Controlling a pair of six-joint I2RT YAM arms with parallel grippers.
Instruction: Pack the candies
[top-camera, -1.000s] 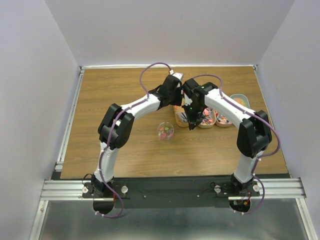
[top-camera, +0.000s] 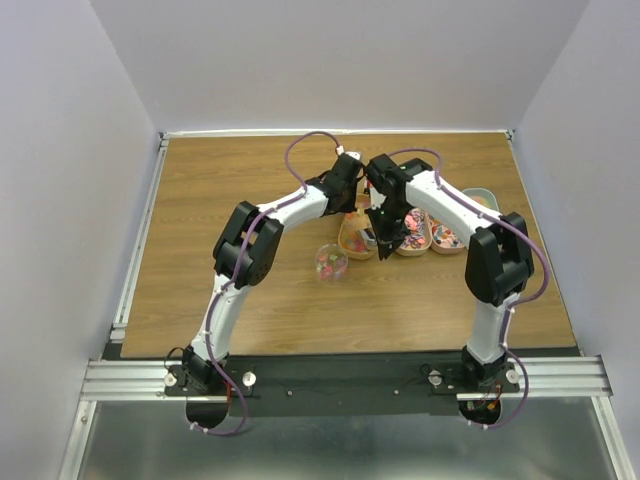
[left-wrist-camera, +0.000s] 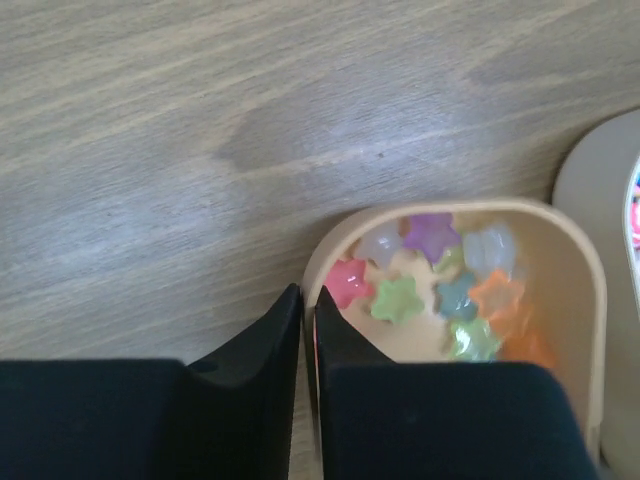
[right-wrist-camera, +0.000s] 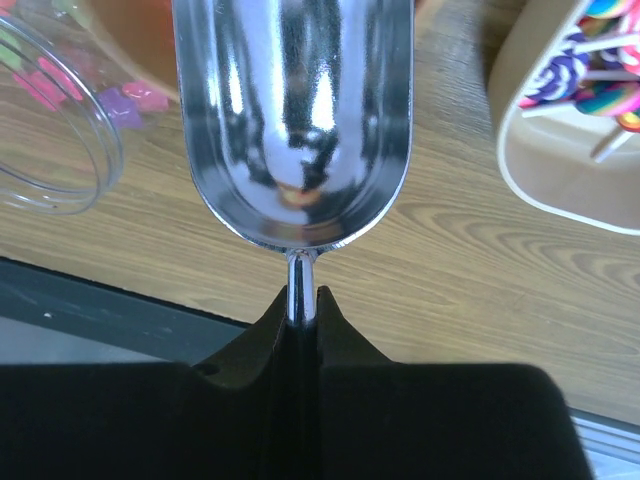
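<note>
My left gripper grips the rim of a beige bin of star-shaped candies, near the back middle of the table. My right gripper is shut on the handle of a metal scoop, held at that bin's near side. A clear jar with some colourful candies in it stands just in front, left of the scoop.
Further bins stand to the right, one with lollipops, one with other sweets, and a pale container behind. The left and front of the table are clear.
The left arm has shifted slightly, its gripper staying at the bin's back. The scoop in my right gripper shows more clearly over the bin, which sits slightly further left.
</note>
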